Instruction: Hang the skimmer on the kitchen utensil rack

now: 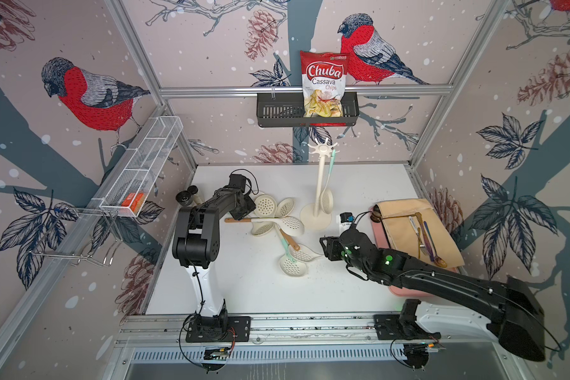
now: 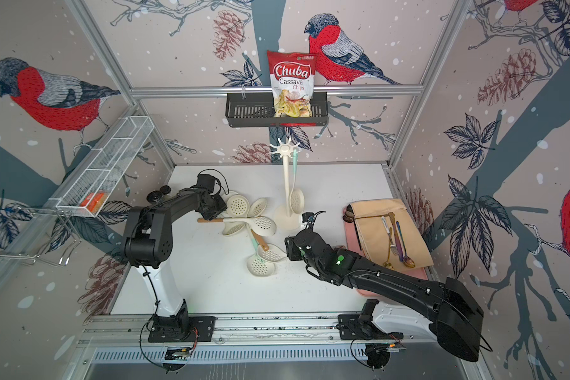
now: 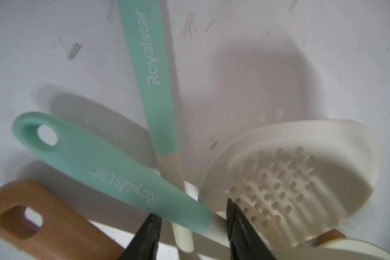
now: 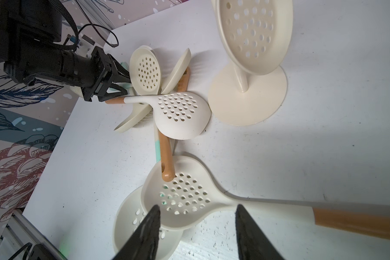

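Note:
A pile of cream skimmers (image 1: 266,204) with teal and wooden handles lies on the table's middle-left. My left gripper is low over it, its fingers beside a teal skimmer handle (image 3: 130,182) near the cream neck; whether they grip it is unclear. The cream utensil rack (image 1: 319,177) stands behind, one teal-handled utensil (image 1: 327,199) hanging from it. My right gripper is open and empty, above the table right of the pile, near a wooden-handled skimmer (image 4: 186,195).
A pink tray (image 1: 381,229) with a tan cutlery pouch (image 1: 399,234) is at right. A wire shelf (image 1: 142,158) hangs on the left wall, above dark-topped jars (image 1: 185,197). A dark basket (image 1: 278,110) with chips is on the back rail. The front-left table is clear.

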